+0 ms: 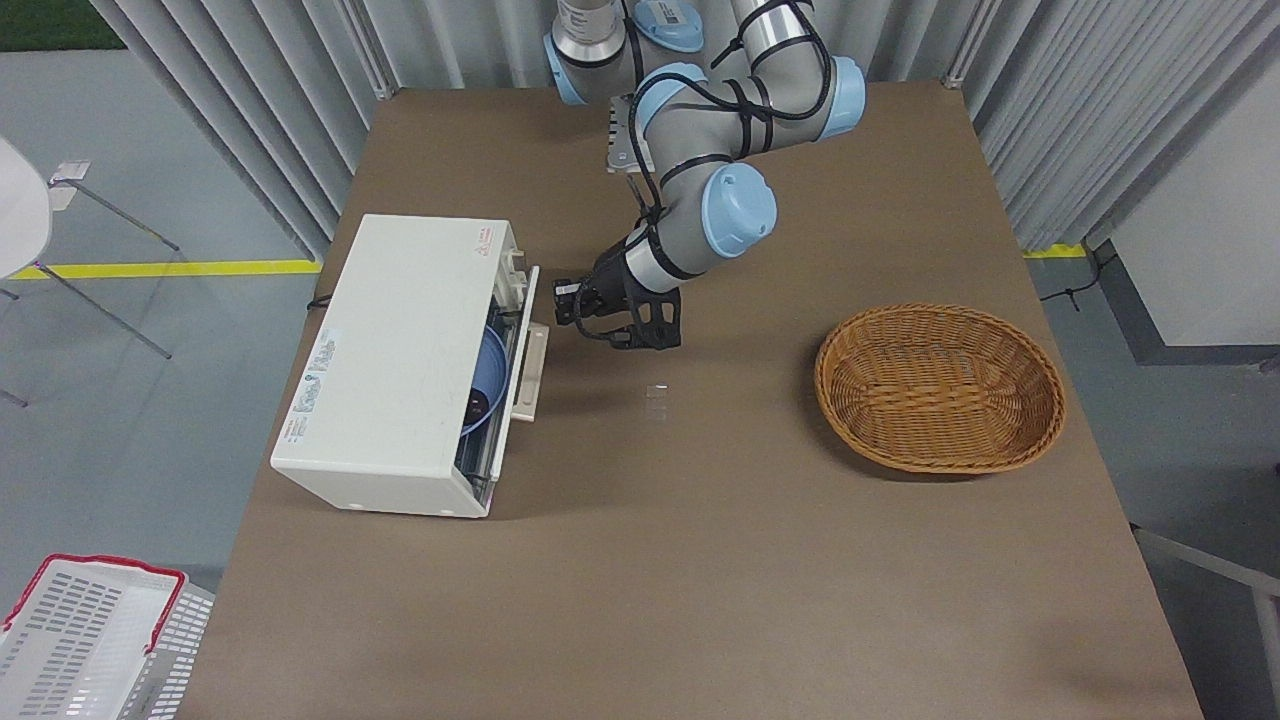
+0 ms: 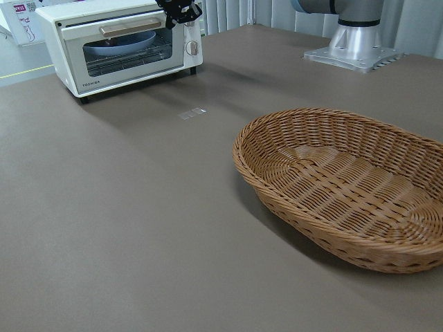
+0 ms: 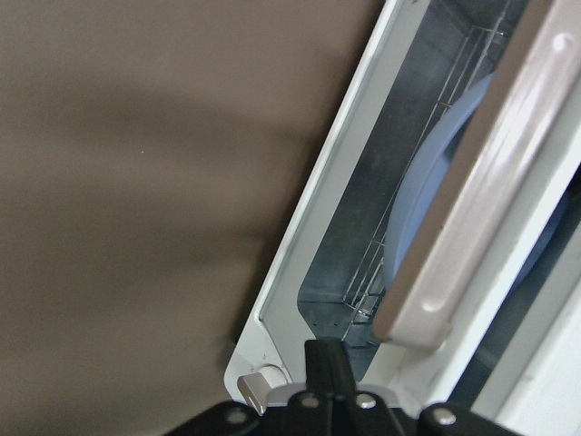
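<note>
A white toaster oven [image 1: 384,348] stands on the table, its glass door tilted partly open, with a blue dish [image 1: 486,372] inside on the rack. The door handle [image 3: 477,182] runs along the door's top edge. My gripper [image 1: 564,300] hangs just right of the oven's upper front, off the handle. In the wrist view its black fingers sit at the bottom edge, close together below the handle, with nothing visible between them; in the left view it is mostly cut off at the top.
An empty wicker basket [image 1: 938,386] sits at the right of the table. The table's middle and front are clear. A white plastic basket [image 1: 84,636] is off the table at lower left.
</note>
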